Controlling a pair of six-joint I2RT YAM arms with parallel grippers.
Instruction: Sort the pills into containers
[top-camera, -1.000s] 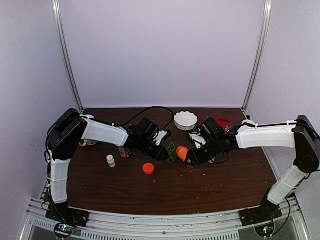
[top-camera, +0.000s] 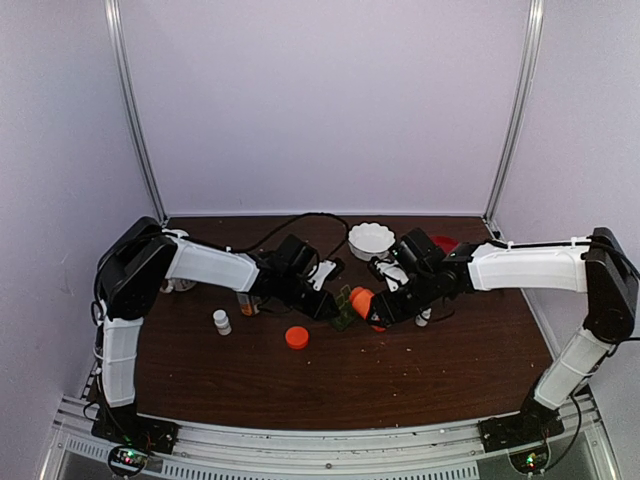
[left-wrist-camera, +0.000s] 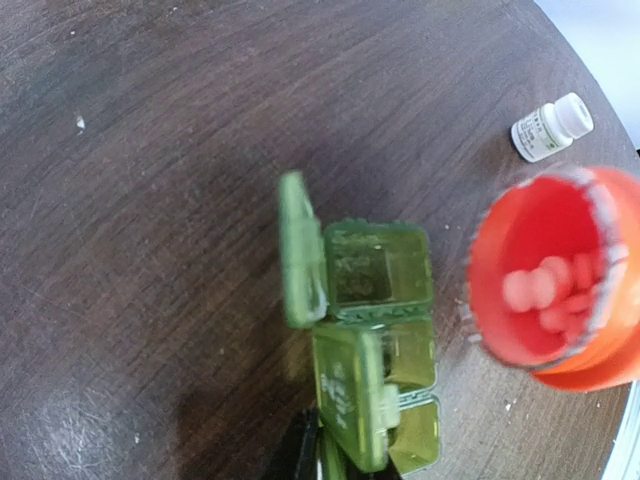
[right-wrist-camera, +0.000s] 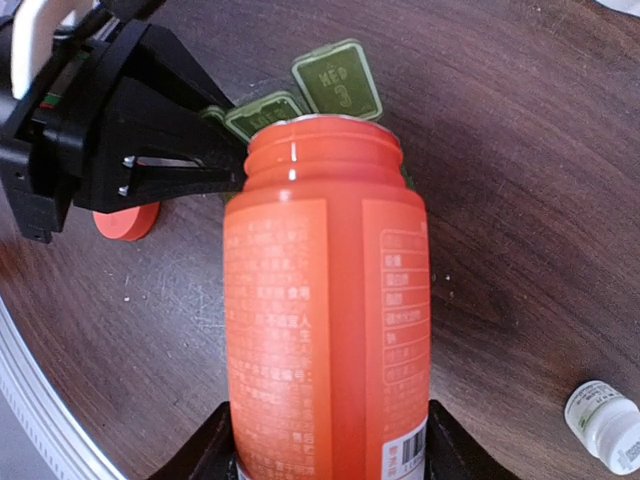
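Observation:
In the left wrist view, the green pill box (left-wrist-camera: 378, 265) has several compartments with raised lids; a small pale thing shows near its middle. Its near end sits between the dark fingers of my left gripper, which are part open and moving. My right gripper (top-camera: 376, 306) is shut around an orange bottle (right-wrist-camera: 325, 300). The uncapped bottle is tilted with its mouth toward the pill box, close beside it, and several pinkish pills (left-wrist-camera: 545, 288) lie inside. On the table in front lies a round orange cap (top-camera: 297, 338).
A white bowl (top-camera: 371, 240) and a red bowl (top-camera: 444, 243) stand at the back. Small white bottles (top-camera: 222, 322) (right-wrist-camera: 605, 425) stand on either side, and an amber bottle (top-camera: 248, 304) is partly behind the left arm. The front of the table is otherwise clear.
My right gripper and the orange bottle have shifted slightly and changed tilt beside the pill box. The left arm and the pill box look almost still.

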